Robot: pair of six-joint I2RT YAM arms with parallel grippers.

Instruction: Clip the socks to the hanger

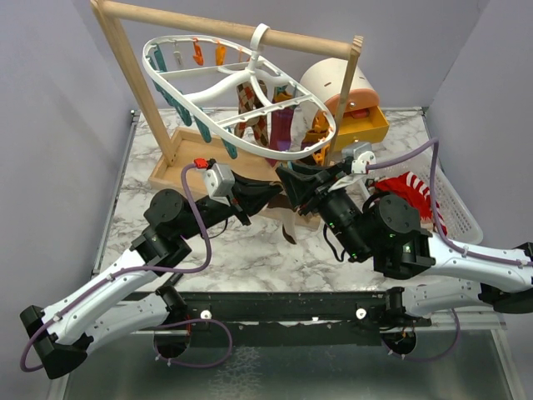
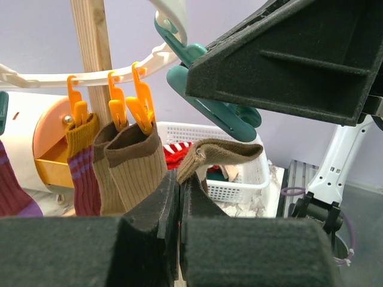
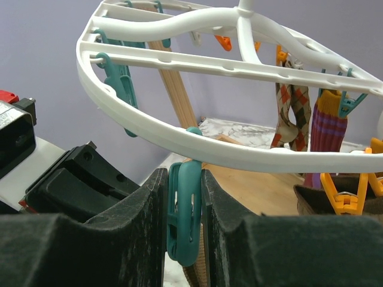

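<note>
A brown ribbed sock (image 2: 224, 152) is pinched by its cuff in my left gripper, which is shut on it. The loose part of the cuff stands up above the fingertips, just below a teal clip (image 2: 212, 113). In the top view the sock (image 1: 287, 221) hangs down between the two arms. My right gripper has one finger on each side of the teal clip (image 3: 185, 230) under the front rim of the white hanger (image 3: 263, 154). The clip's lower end is partly hidden by that gripper in the left wrist view.
Orange clips (image 2: 140, 101) hold other socks (image 2: 134, 170) on the same rim. More teal clips (image 3: 119, 81) hang empty. The wooden frame (image 1: 133, 75) carries the hanger. A white basket (image 1: 450, 200) with red striped cloth stands at right. Bare marble lies in front.
</note>
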